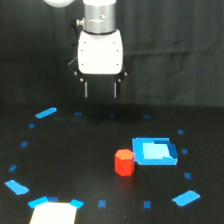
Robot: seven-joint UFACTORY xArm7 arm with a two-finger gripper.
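Above the far side of the black table hangs my gripper (pixel 100 91), its two thin dark fingers wide apart with nothing between them. A red hexagonal block (pixel 124 163) sits right of centre on the table, well below and in front of the gripper. Close behind it to the right is a shallow blue tray (pixel 137 151) with a light blue piece (pixel 156 151) inside. Whether the block touches the tray I cannot tell.
At the bottom edge lies a cream square (pixel 53 214), cut off by the frame. Blue tape strips (pixel 185 198) and small blue marks dot the table. The left and middle of the table are otherwise clear.
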